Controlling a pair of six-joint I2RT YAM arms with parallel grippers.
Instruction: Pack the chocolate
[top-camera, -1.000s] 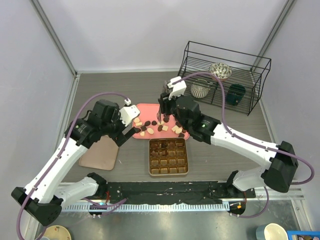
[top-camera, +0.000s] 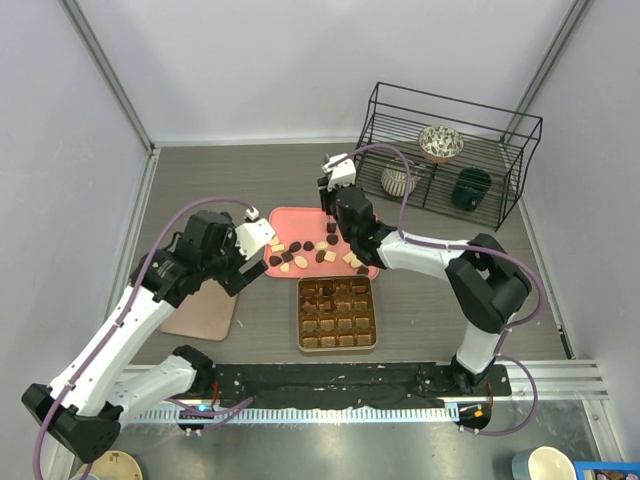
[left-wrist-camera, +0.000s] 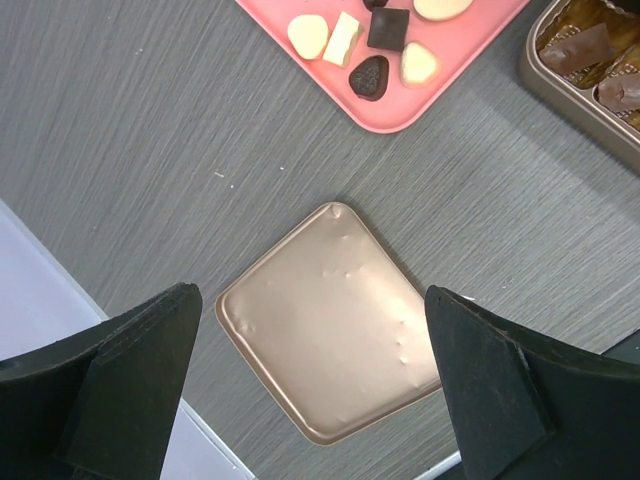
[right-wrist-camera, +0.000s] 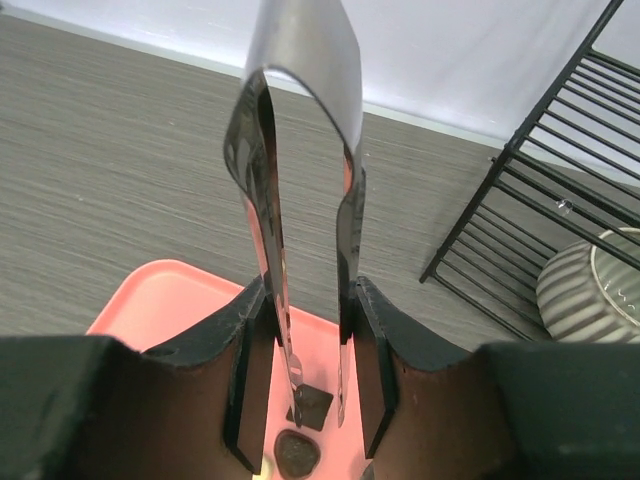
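In the right wrist view, shiny metal tongs (right-wrist-camera: 308, 95) stand upright between the fingers of my right gripper, which press on both arms. The tong tips are a little apart near a dark chocolate (right-wrist-camera: 313, 407) on the pink tray (right-wrist-camera: 165, 300); whether they touch it, I cannot tell. From above, white and dark chocolates lie across the pink tray (top-camera: 297, 219). Nearer the front sits the gold compartment box (top-camera: 337, 340); a few brown pieces (left-wrist-camera: 578, 50) show inside it. My left gripper is open and empty above a flat gold lid (left-wrist-camera: 320, 330).
A black wire rack (top-camera: 450, 105) at the back right holds bowls and a dark green cup (top-camera: 471, 189); its edge is close to my right gripper. Bare table (top-camera: 215, 180) lies behind and left of the tray.
My right arm has drawn in toward the middle, and its gripper with the tongs has shifted slightly toward the back of the tray. The left arm is nearly still.
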